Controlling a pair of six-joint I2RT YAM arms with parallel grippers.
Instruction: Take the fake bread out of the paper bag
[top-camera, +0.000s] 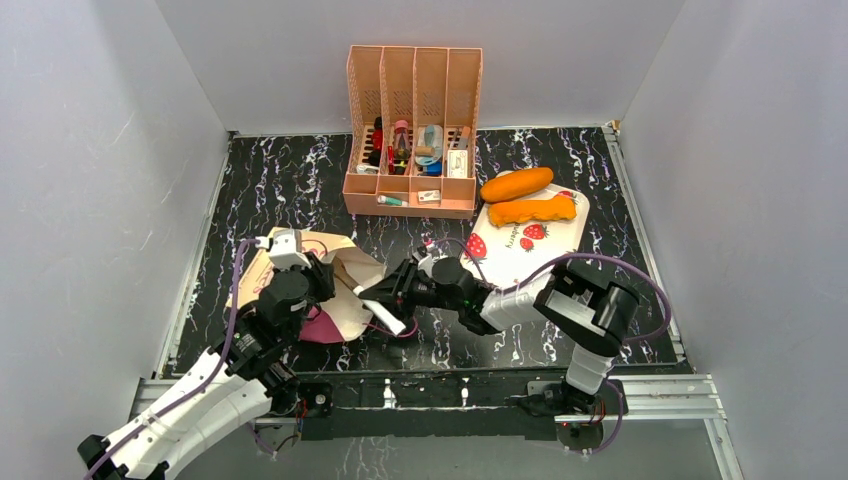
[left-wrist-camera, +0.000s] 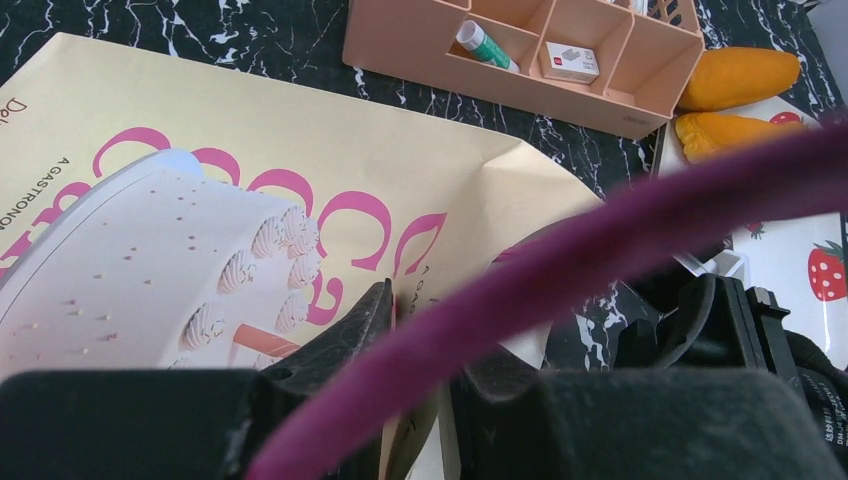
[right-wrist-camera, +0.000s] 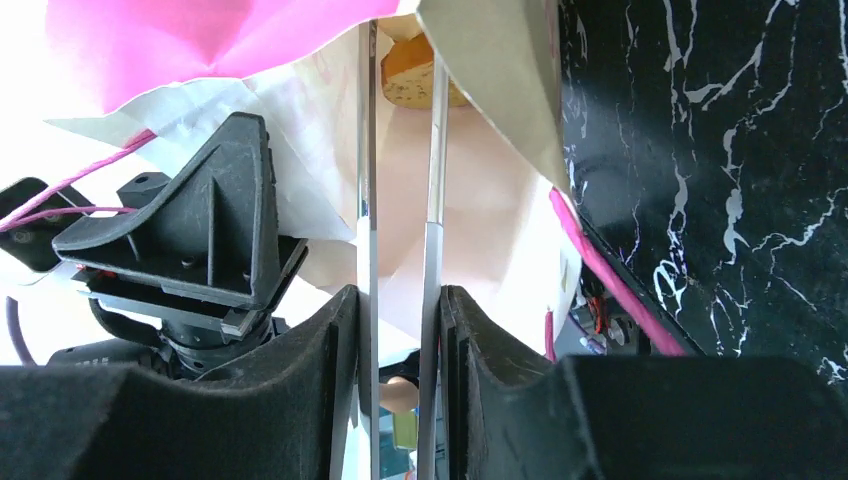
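The paper bag (top-camera: 260, 265) lies on its side at the left, mouth facing right; its printed face fills the left wrist view (left-wrist-camera: 170, 250). My left gripper (top-camera: 318, 270) is at the bag's upper edge; a purple cable blurs across its view, and how far its fingers are open is unclear. My right gripper holds metal tongs that reach into the bag's mouth, their long arms slightly apart, with a brown piece of fake bread (right-wrist-camera: 408, 75) at their tips inside the bag. Whether they grip it I cannot tell.
A pink divided organiser (top-camera: 410, 200) with small items stands at the back. A strawberry board (top-camera: 510, 250) with two orange bread pieces (top-camera: 515, 183) is at the right. Dark marble table shows around them.
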